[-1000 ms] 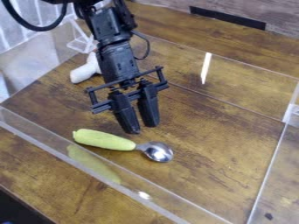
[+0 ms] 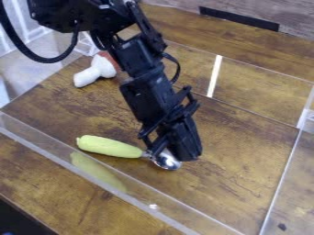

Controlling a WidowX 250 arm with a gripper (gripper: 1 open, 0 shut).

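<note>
My black gripper [image 2: 172, 145] is lowered over the spoon [image 2: 105, 146], which lies on the wooden table inside a clear-walled enclosure. The spoon's pale yellow-green handle extends to the left of the gripper, and its metal bowl shows just beneath the fingertips, partly covered. Whether the fingers are shut, or touch the spoon, I cannot see clearly.
A white and red object [image 2: 92, 73] lies at the back left, partly behind my arm. Clear plastic walls run along the front and right. The table [image 2: 233, 128] to the right and back is otherwise bare.
The gripper has moved down and toward the viewer, onto the metal end of the spoon, and its angle has changed. The spoon appears unmoved.
</note>
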